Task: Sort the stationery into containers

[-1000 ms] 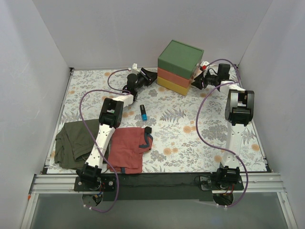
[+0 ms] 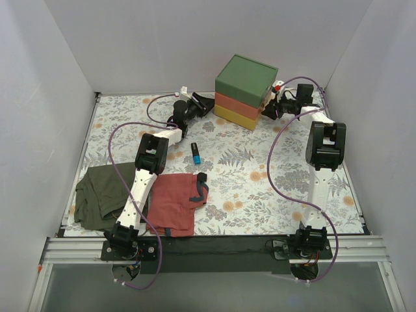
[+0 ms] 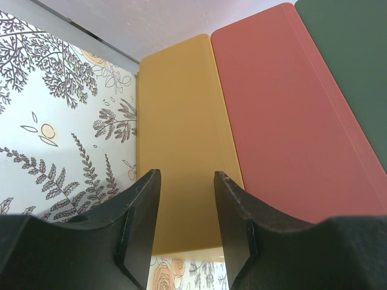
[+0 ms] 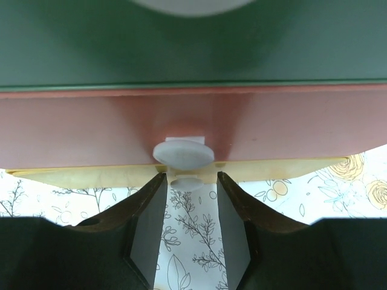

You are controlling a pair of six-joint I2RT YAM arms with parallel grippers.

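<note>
A stacked drawer box has a green top point(image 2: 247, 77), a red middle drawer point(image 2: 237, 108) and a yellow bottom drawer point(image 2: 235, 118), all shut as far as shows. At its left side my left gripper point(image 2: 209, 104) is open, its fingers point(image 3: 142, 208) apart before the yellow side point(image 3: 184, 139). My right gripper point(image 2: 269, 112) stands open at the drawer fronts; in the right wrist view, white round knobs point(image 4: 183, 154) on the red and yellow drawers show just beyond its fingertips. Alone on the table lies a dark marker with a blue end point(image 2: 195, 153).
A red cloth point(image 2: 172, 201) with a dark strap-like piece point(image 2: 199, 186) on it and a dark green cloth point(image 2: 101, 195) lie at the front left. The table's point(image 2: 253, 201) front middle and right are clear. Walls close in the back and sides.
My right gripper's wrist has shifted slightly towards the back wall, close by the drawer fronts. The left arm, the drawer box and the marker look the same.
</note>
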